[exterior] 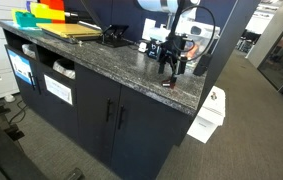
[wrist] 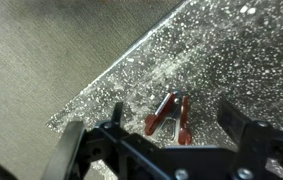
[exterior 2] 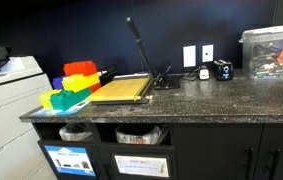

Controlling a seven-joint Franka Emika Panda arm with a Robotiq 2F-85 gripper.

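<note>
Between the two spread fingers of my gripper, in the wrist view, a small red-and-silver clip-like object [wrist: 171,116] lies on the speckled dark counter [wrist: 231,70]. The fingers stand open, and no contact with the object shows. In exterior view 1 the gripper [exterior: 170,78] is low over the counter's right end, with the red object [exterior: 169,84] right beneath it. Exterior view 2 shows neither the gripper nor the red object.
The counter's edge lies close to the object, with floor [wrist: 41,50] beyond. A clear bin [exterior 2: 269,52] of mixed items stands at the back right. Farther left are a paper cutter [exterior 2: 121,90] and colored blocks [exterior 2: 76,85]. The counter's middle is clear.
</note>
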